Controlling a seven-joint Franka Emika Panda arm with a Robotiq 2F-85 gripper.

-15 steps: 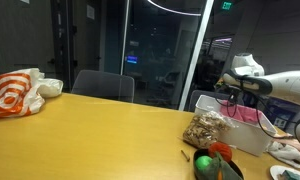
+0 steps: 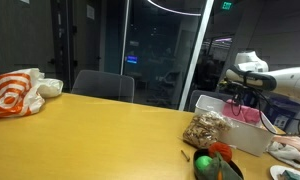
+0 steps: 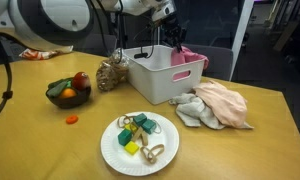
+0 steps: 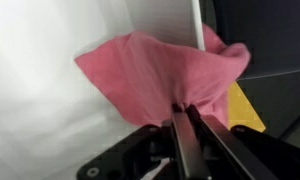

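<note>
My gripper is shut on a pink cloth (image 4: 155, 75), bunched at the fingertips and spreading out beneath them. The cloth lies partly inside a white bin (image 4: 40, 90) and partly across its wall in the wrist view. From the second exterior view, the gripper (image 3: 178, 47) is over the bin (image 3: 148, 83), and the pink cloth (image 3: 193, 56) shows at the bin's far right part. In the first exterior view the arm reaches in from the right above the bin (image 2: 255, 137); the fingertips are hard to make out there.
Beside the bin lie crumpled white and pale pink cloths (image 3: 222, 103). A plate (image 3: 114, 157) with several small items, a dark bowl (image 3: 72, 98) of fruit and a brown crinkled bag (image 2: 205, 131) stand nearby. The table's left half (image 2: 90, 130) is mostly clear.
The arm over the bin has shifted slightly to the right in the first exterior view. The other things on the table look unmoved.
</note>
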